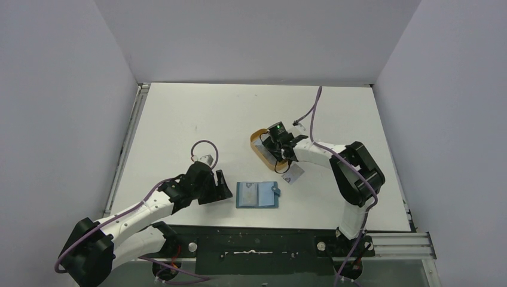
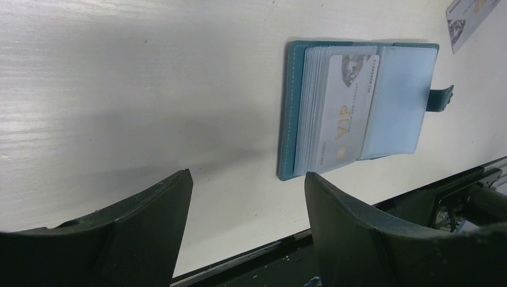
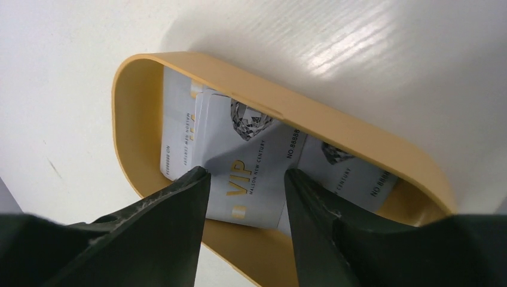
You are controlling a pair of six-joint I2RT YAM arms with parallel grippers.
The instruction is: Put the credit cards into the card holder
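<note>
The teal card holder (image 1: 238,195) lies spread out on the table near its front edge. In the left wrist view a VIP card sits in the clear sleeve on the card holder's (image 2: 289,119) left side, and the right sleeve looks empty. My left gripper hangs to the left of the holder, open, with nothing between its fingers. Several silver VIP cards (image 3: 263,158) overlap inside a tan box (image 3: 197,67). Over them my right gripper stands open, its fingertips above the middle card.
One loose card (image 1: 293,173) lies on the table between the tan box (image 1: 259,156) and the holder; its corner shows top right in the left wrist view. The table's left half (image 1: 179,119) is bare.
</note>
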